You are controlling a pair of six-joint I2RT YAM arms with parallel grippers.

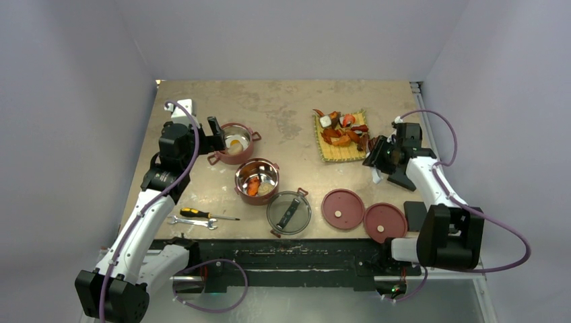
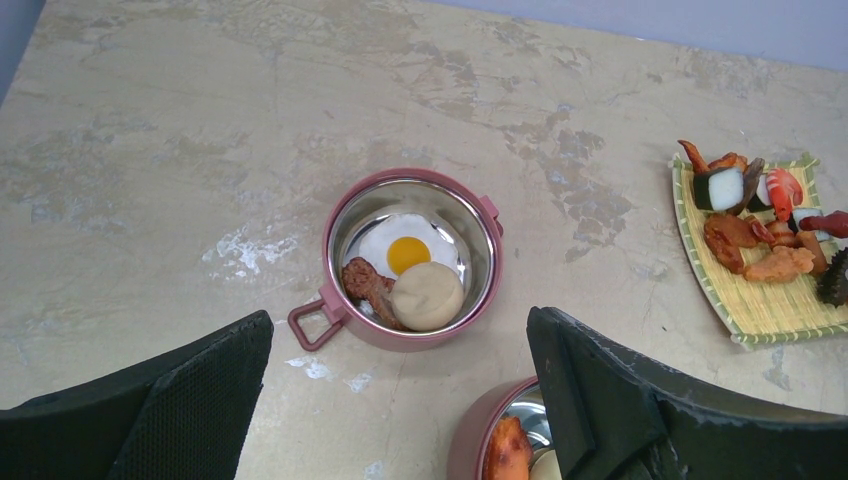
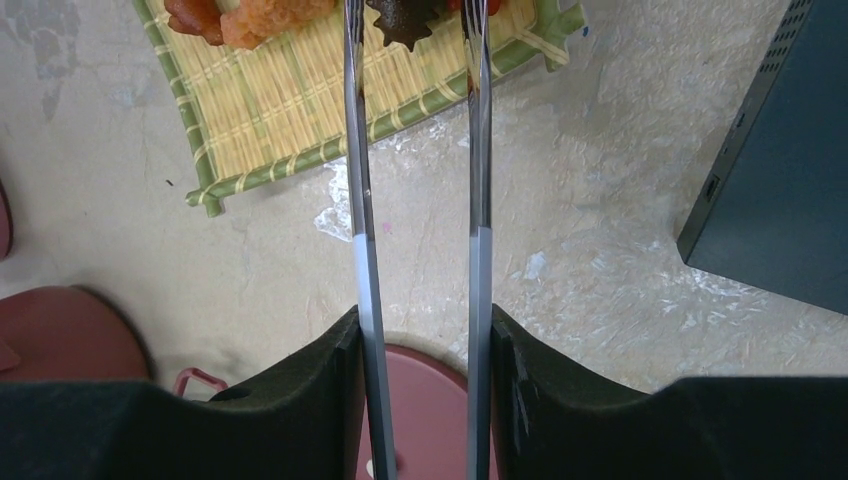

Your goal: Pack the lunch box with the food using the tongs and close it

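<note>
A woven mat (image 1: pixel 326 151) holds assorted food: sushi, shrimp, fried pieces and a dark spiky piece (image 3: pixel 404 18). My right gripper has its long tong tips over that piece at the mat's edge, part open; whether they touch it I cannot tell. A pink pot (image 2: pixel 480 290) holds a fried egg, bun and meat. A second pot (image 1: pixel 257 198) holds orange food and a pale item. My left gripper hangs open near the back pot, with nothing between its fingers.
A glass lid (image 1: pixel 299 215), two red lids (image 1: pixel 343 200), a screwdriver (image 1: pixel 195 213) and a wrench (image 1: pixel 188 222) lie along the front. Dark blocks (image 3: pixel 770 200) stand at the right. The back middle is clear.
</note>
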